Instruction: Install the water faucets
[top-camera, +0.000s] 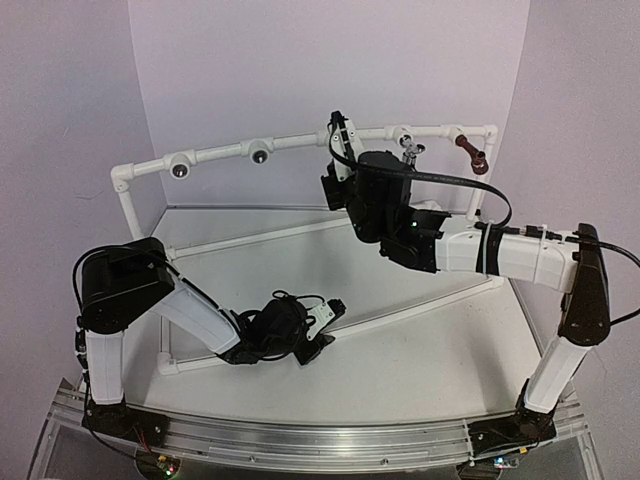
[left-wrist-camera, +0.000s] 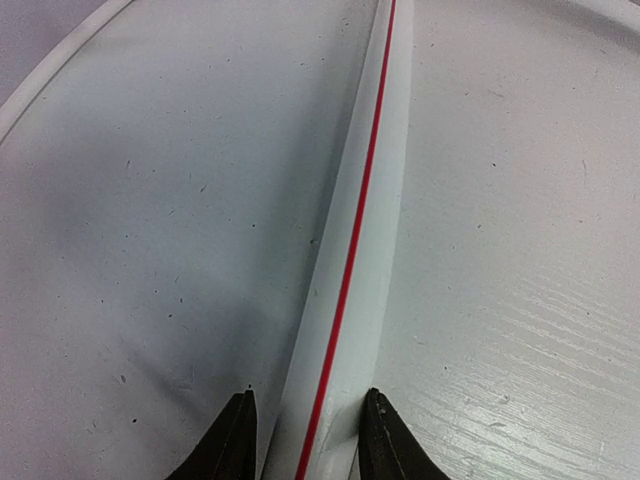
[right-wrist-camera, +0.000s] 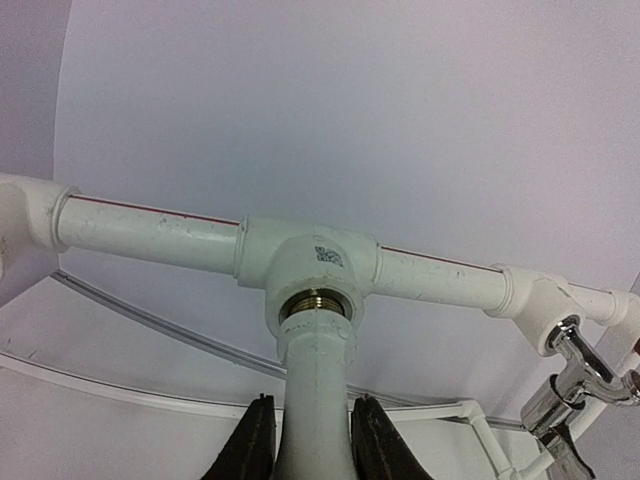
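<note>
A pale white faucet stands between the fingers of my right gripper, which is shut on it. Its end lies at the mouth of a white tee on the upper pipe, with brass threads showing there. How far it is engaged cannot be told. A chrome faucet and a brown faucet sit in tees to the right. Down low, my left gripper is shut on the white, red-striped lower pipe. In the top view, the right gripper's body hides the white faucet.
Two tees, left one and right one, face forward with open mouths on the left half of the upper pipe. The chrome faucet hangs close to the right of the right gripper. Bare white panel fills the frame's middle.
</note>
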